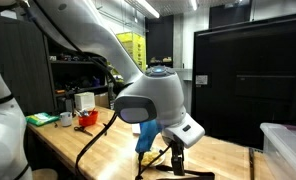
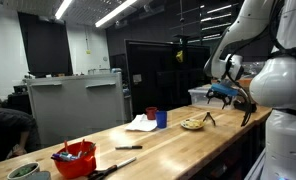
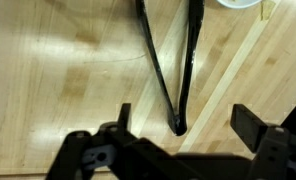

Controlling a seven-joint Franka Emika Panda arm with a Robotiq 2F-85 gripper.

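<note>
Black tongs (image 3: 185, 80) lie on the wooden table, their two arms meeting in a narrow V at the near end in the wrist view. My gripper stands open above them, one finger on each side of that joined end and clear of it. Nothing is between the fingers except the view down to the tongs and table. In exterior view 2 the gripper (image 2: 226, 99) hangs a little over the table, by the dark tongs (image 2: 209, 118). Exterior view 1 has the arm hiding much of this area.
A plate with yellow contents (image 2: 193, 125) sits near the tongs. Farther along the table are a blue cup (image 2: 161, 119), a red cup (image 2: 151, 112), a white cloth (image 2: 142, 124) and a red basket (image 2: 76, 160). A translucent bin (image 1: 286, 145) stands at the right.
</note>
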